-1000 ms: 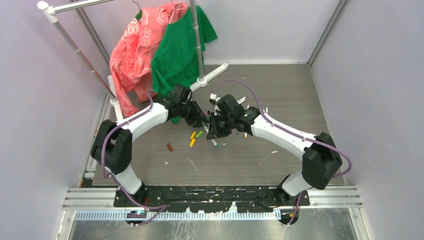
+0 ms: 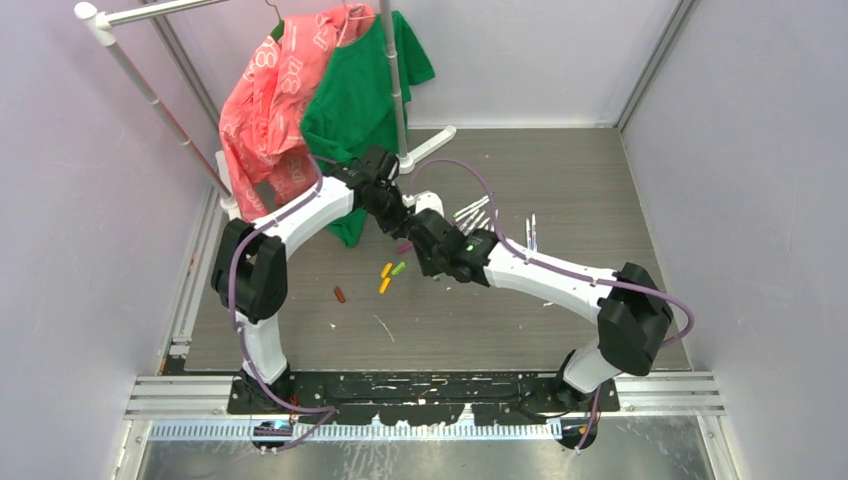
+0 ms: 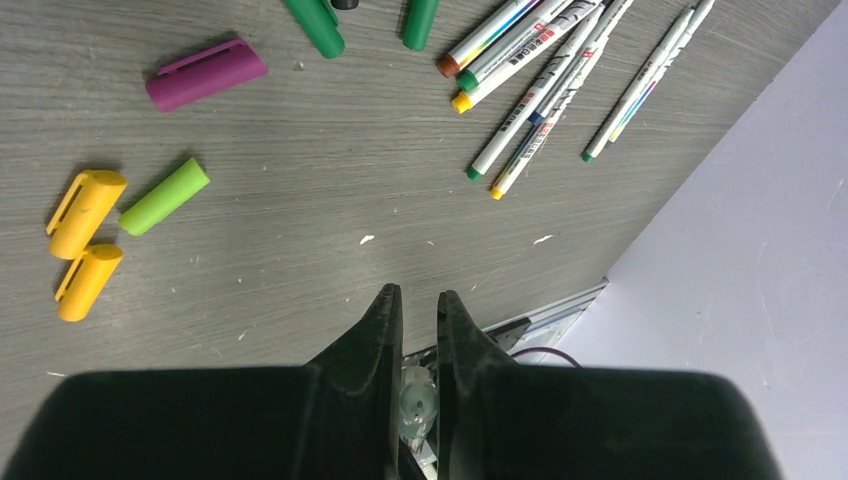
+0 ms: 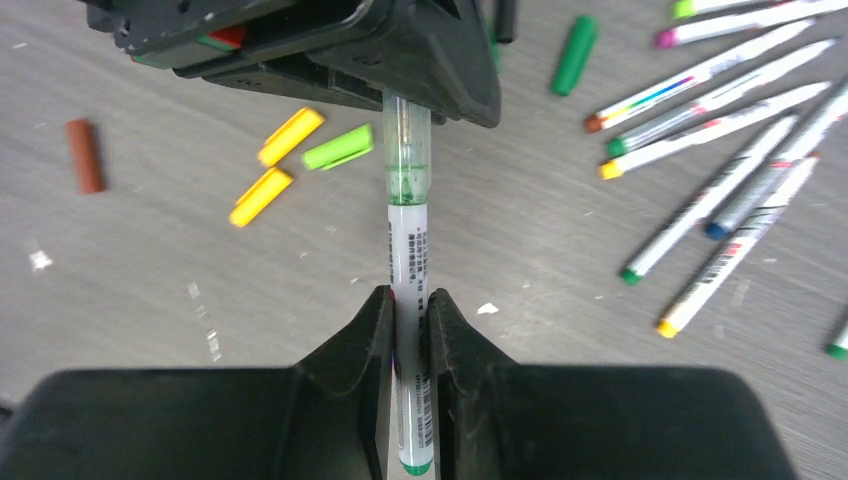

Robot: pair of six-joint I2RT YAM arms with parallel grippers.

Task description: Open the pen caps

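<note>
A white pen (image 4: 408, 250) with a clear green-tinted top stands lengthwise in the right wrist view, my right gripper shut on its barrel. My left gripper is at the pen's top, where its dark body covers the end in the right wrist view; in the left wrist view a pale translucent piece shows between its fingers. Loose caps lie on the table: purple (image 3: 205, 80), light green (image 3: 165, 195), two yellow (image 3: 85, 210) and a brown one (image 4: 85, 155). Several pens (image 3: 530, 120) lie in a group.
Clothes (image 2: 275, 110) hang on a rack (image 2: 430, 145) at the back left. Walls surround the table (image 2: 560, 180) at the back and sides. The table's front middle is mostly clear, with a few small scraps.
Both grippers have moved together toward the back of the table in the top view, the left arm rising and the pen's angle changing.
</note>
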